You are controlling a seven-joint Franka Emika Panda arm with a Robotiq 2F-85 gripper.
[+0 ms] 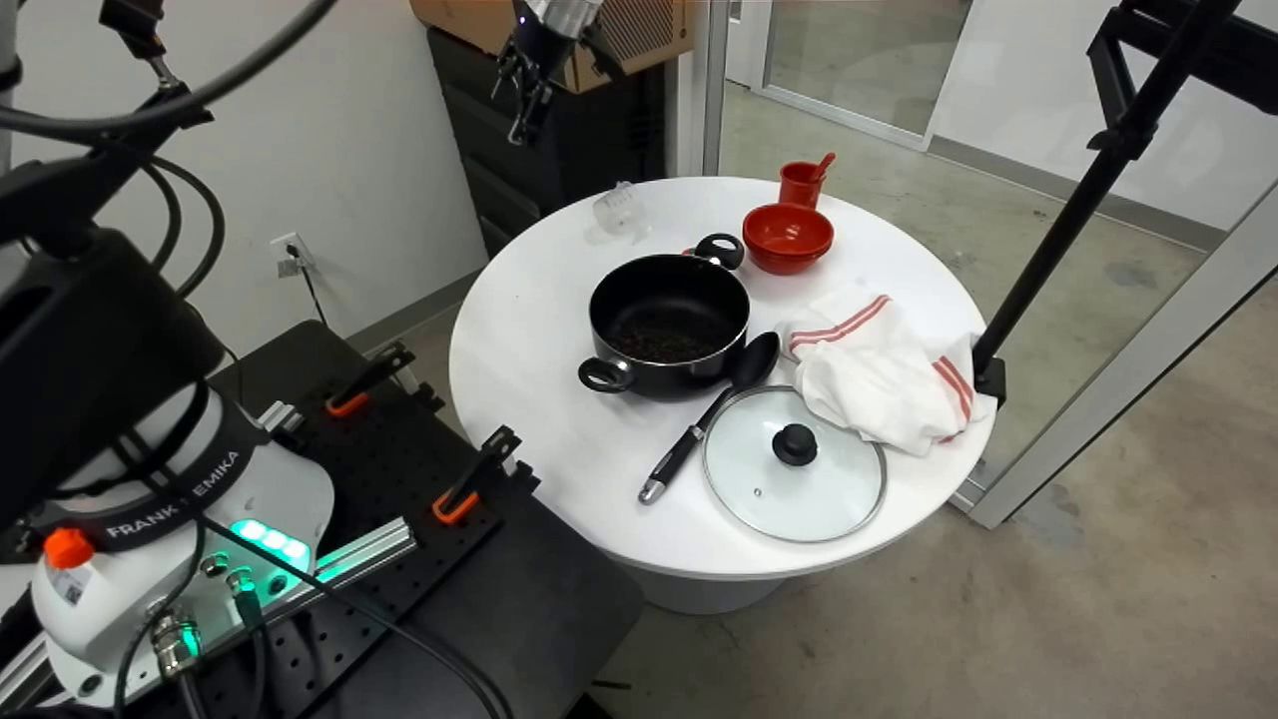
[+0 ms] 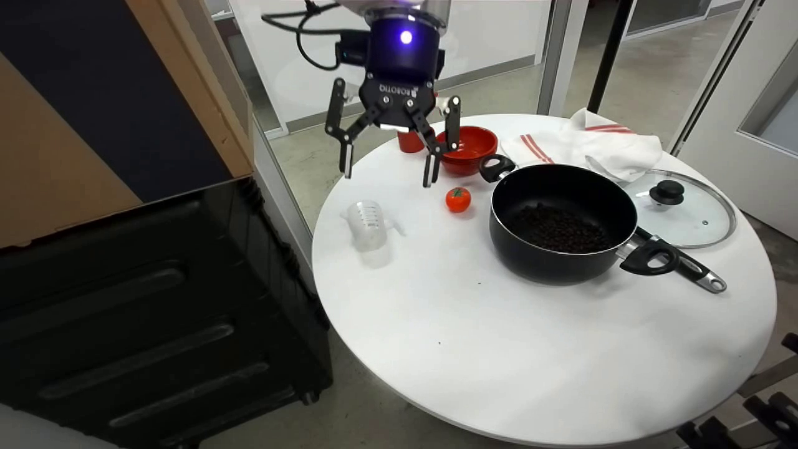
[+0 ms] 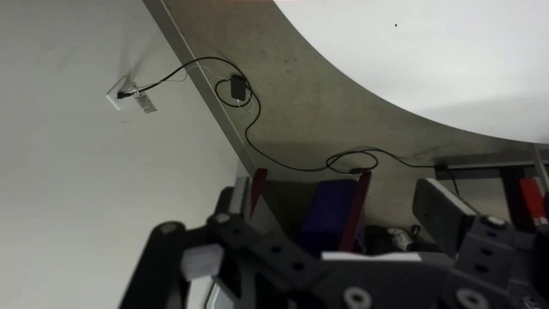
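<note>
My gripper [image 2: 389,179] hangs open in the air above the far left of the table in exterior view 2, with nothing between its fingers. In exterior view 1 the gripper [image 1: 517,114] shows near the top edge, clear of the tabletop. Below it stands a clear measuring cup [image 2: 367,224], upright and apart from the fingers. A black pot [image 2: 568,258] with dark beans [image 2: 557,227] inside sits mid-table, uncovered. Beside it lies a small tomato [image 2: 457,199]. The wrist view has no tabletop object between the fingers, only floor, wall and the table's edge.
Red bowls [image 1: 787,240] and a red cup [image 1: 800,186] stand at the back. A black spoon [image 1: 707,419], glass lid [image 1: 767,485] and striped towel [image 1: 881,371] crowd the pot's other side. The white table [image 2: 449,337] is bare in front.
</note>
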